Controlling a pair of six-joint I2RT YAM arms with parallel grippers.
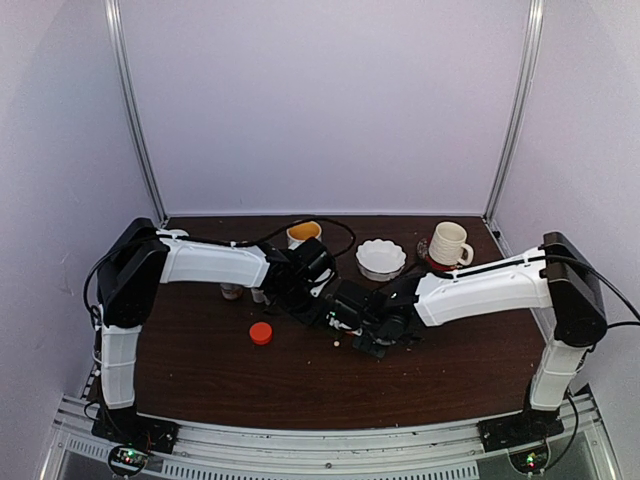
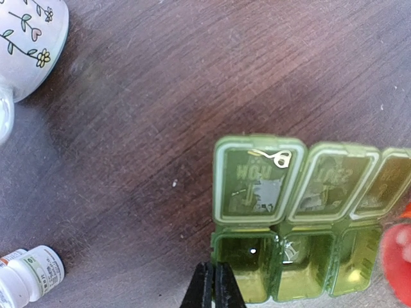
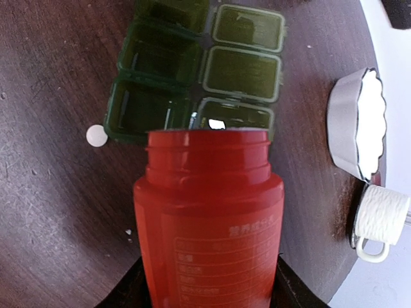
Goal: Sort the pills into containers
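A green pill box (image 2: 307,231) is on the table with its lids folded open, three compartments in a row. In the left wrist view, a pale yellowish spot shows in the compartment nearest the red bottle. My left gripper is shut at the box's near corner, nothing visible between its fingertips. My right gripper is shut on a red bottle (image 3: 209,218), whose uncapped mouth points toward the box. One white pill (image 3: 97,135) lies on the table beside the box. From the top, both arms hide the box.
A red cap (image 1: 261,333) rests on the table at left. White bottles (image 2: 38,273), a flowered mug (image 2: 29,48), a fluted white bowl (image 1: 381,259) and stacked cream cups (image 1: 450,244) stand around. The front of the table is clear.
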